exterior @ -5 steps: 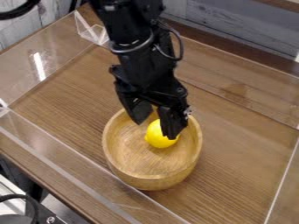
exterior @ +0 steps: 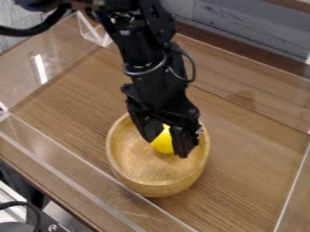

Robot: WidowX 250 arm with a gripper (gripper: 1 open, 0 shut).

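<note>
My black gripper (exterior: 164, 127) hangs down from the top of the view over a round light wooden bowl (exterior: 151, 172). Its lower end is low over the bowl, around a yellow rounded object (exterior: 162, 142), which is partly hidden behind the dark fingers. I cannot tell whether the fingers are closed on it or only beside it.
The bowl stands on a wooden table (exterior: 242, 163) with clear room to the right and at the upper left. A grey panelled wall (exterior: 255, 27) runs along the back. A black cable lies at the lower left corner.
The gripper has shifted and turned a little over the bowl, and its fingers now cover more of the yellow object. The bowl looks unmoved.
</note>
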